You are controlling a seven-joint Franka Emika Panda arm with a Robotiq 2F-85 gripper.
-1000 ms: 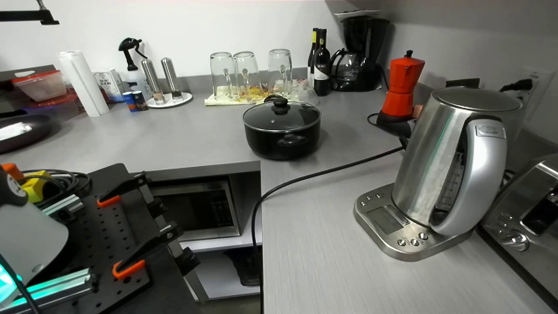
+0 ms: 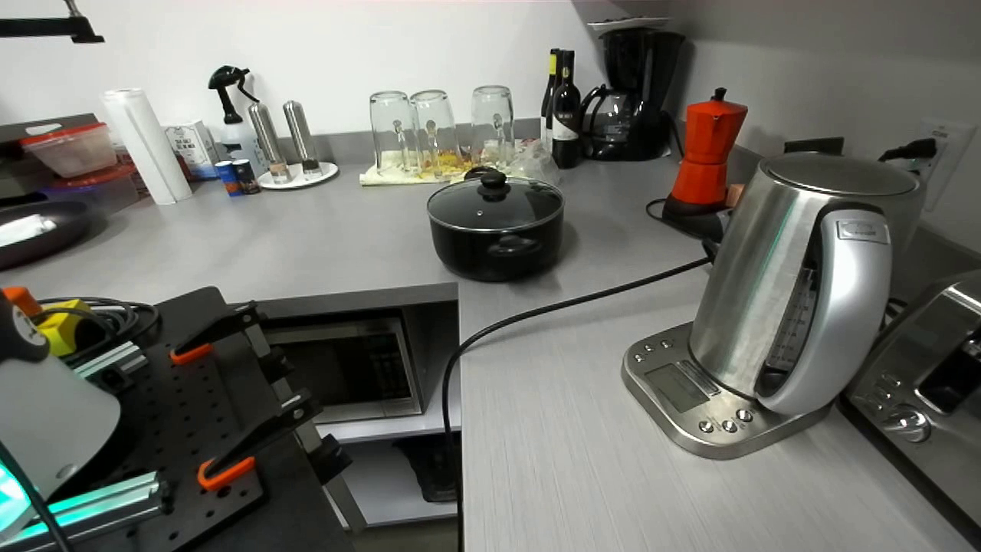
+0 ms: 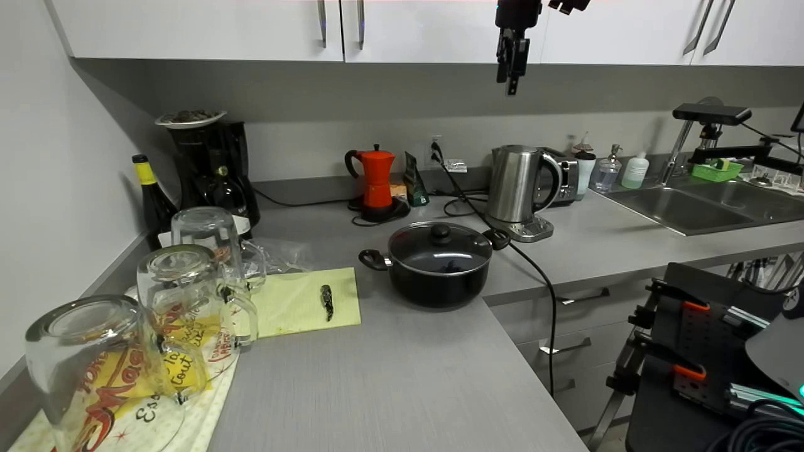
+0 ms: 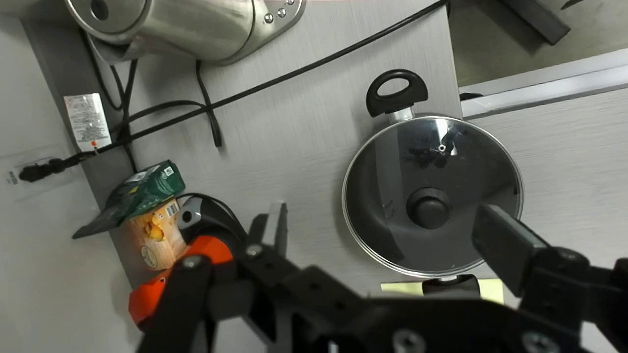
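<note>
My gripper is open, its fingers far apart with nothing held between them. From exterior view 2 the gripper (image 3: 510, 84) shows high up, in front of the white cabinets and well above the counter; exterior view 1 does not show it. Below it on the counter, a black pot (image 3: 441, 282) stands upright with its glass lid (image 2: 497, 204) on. In the wrist view the lid's round black knob (image 4: 429, 208) lies between the fingers as seen from above, but far beneath them. A dark marker-like item (image 3: 326, 302) rests on a yellow cloth (image 3: 343, 280) beside the pot.
Upturned glass mugs (image 3: 98, 376) stand left of the pot. A steel kettle (image 2: 782, 285), a red moka pot (image 2: 706, 152) and a coffee maker (image 2: 639, 87) are around it. A black cable (image 2: 552, 308) crosses the counter close by. The counter's front is clear.
</note>
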